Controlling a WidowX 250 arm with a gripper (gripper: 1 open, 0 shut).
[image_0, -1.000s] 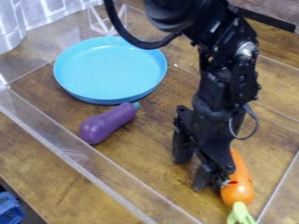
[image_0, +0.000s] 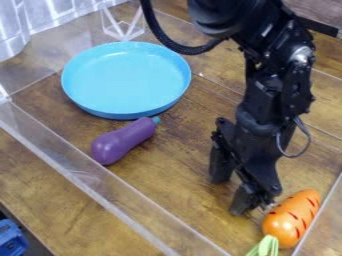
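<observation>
The black robot gripper (image_0: 234, 190) is low over the wooden floor of the bin, right of centre, its fingertips near the surface; whether they are apart is hard to tell. An orange toy carrot (image_0: 294, 215) with a pale green top lies just right of and below the fingertips. A purple toy eggplant (image_0: 118, 145) lies to the left, below a light blue plate (image_0: 127, 75).
Clear plastic walls run along the left and right of the wooden area. A blue object (image_0: 10, 238) sits outside at the lower left. Bare wood lies between the eggplant and the gripper.
Since a second ago the carrot has shifted right and turned, coming out from beside the gripper. The gripper has moved only slightly.
</observation>
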